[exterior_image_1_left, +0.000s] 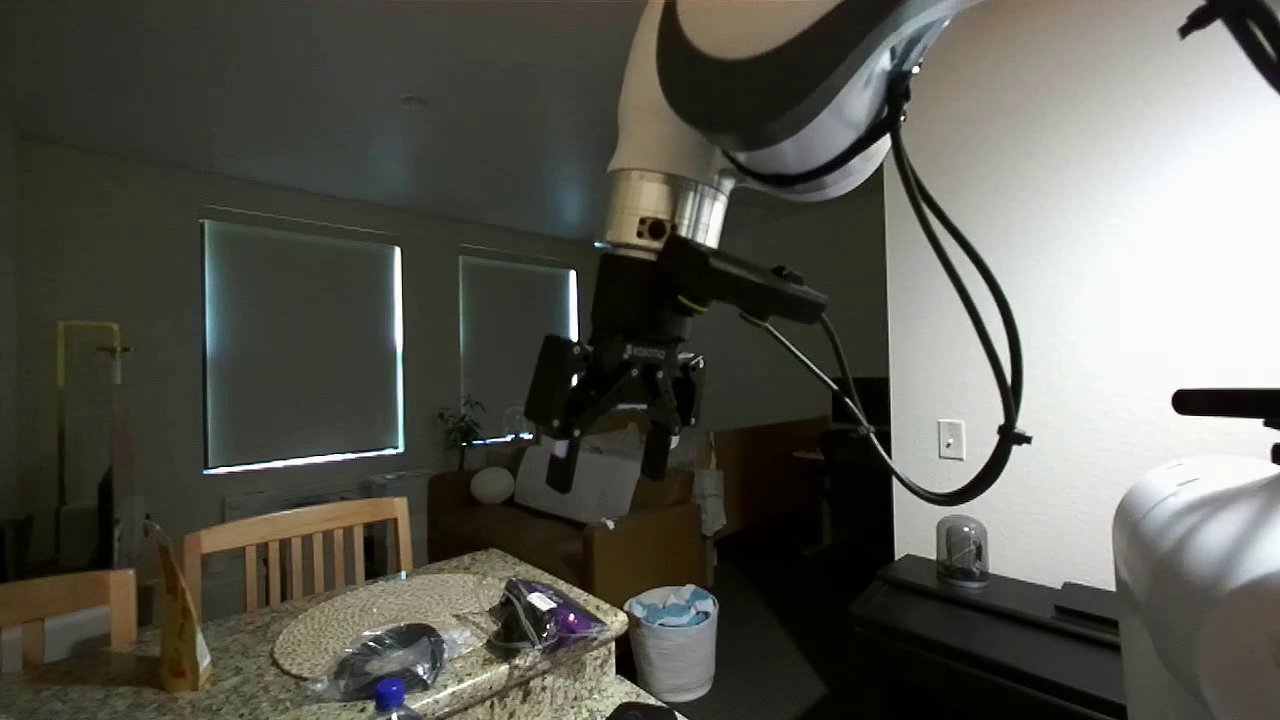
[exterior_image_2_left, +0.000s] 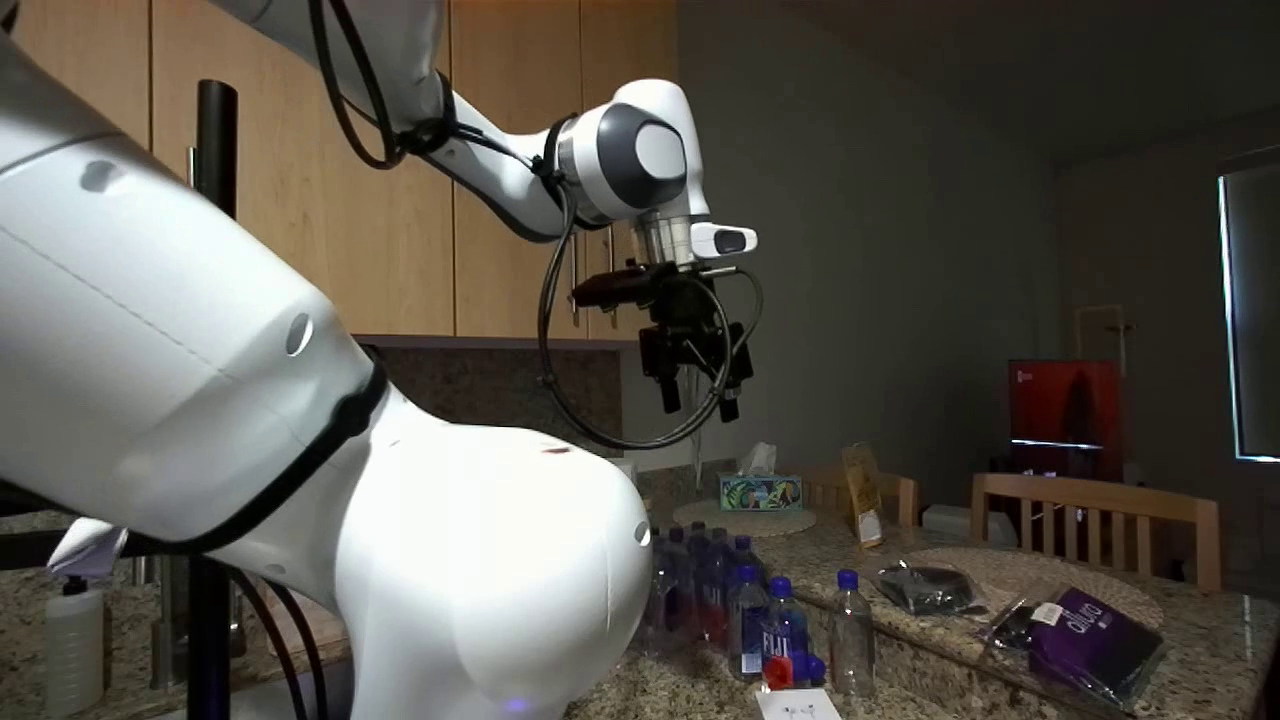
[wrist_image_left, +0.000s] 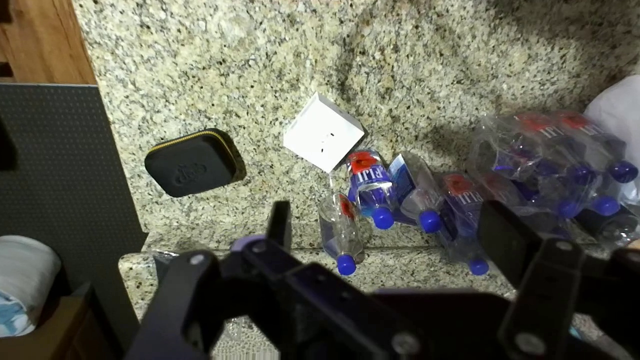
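High over the granite counter hangs my gripper (exterior_image_1_left: 612, 473), open, its fingers apart and nothing between them. In the wrist view the two fingertips frame the counter edge far below. A white box (wrist_image_left: 324, 133) with small dark marks lies there, left of a labelled water bottle (wrist_image_left: 373, 186). Nearer the counter step stands a clear bottle (wrist_image_left: 340, 231) with a blue cap. A black zip case (wrist_image_left: 190, 163) lies apart, to the left. In exterior view 2 my gripper (exterior_image_2_left: 699, 406) is well above the bottles (exterior_image_2_left: 720, 588).
Several more bottles (wrist_image_left: 540, 162) crowd the right side of the wrist view. On the raised ledge lie a purple package (exterior_image_2_left: 1086, 642), a bagged black item (exterior_image_2_left: 924, 587), an upright pouch (exterior_image_2_left: 863, 494) and a tissue box (exterior_image_2_left: 761, 492). Bare counter (wrist_image_left: 252, 54) surrounds the case and box.
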